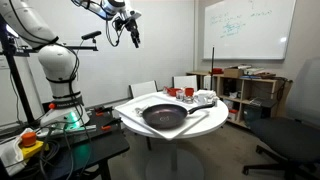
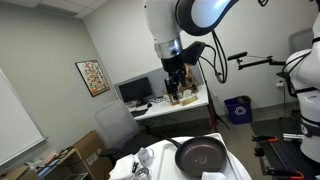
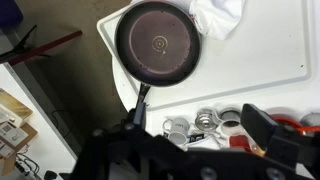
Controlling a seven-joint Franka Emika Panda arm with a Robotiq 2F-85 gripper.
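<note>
My gripper [image 1: 135, 38] hangs high above the round white table, well clear of everything on it. In the wrist view, its dark fingers [image 3: 262, 128] stand wide apart at the bottom, with nothing between them. A black frying pan [image 3: 157, 44] lies upright on a white tray [image 3: 270, 65], its handle extending past the tray's edge. Beside the pan is a crumpled white cloth [image 3: 217, 15], partly cut off by the frame. Exterior view 2 also shows the pan [image 2: 202, 155], below the raised arm.
Metal cups [image 3: 178, 132] and several red and silver items stand on the table beside the tray. A dark office chair [image 1: 285, 135] is at the right, near a wooden shelf [image 1: 245, 93]. Open air surrounds the gripper.
</note>
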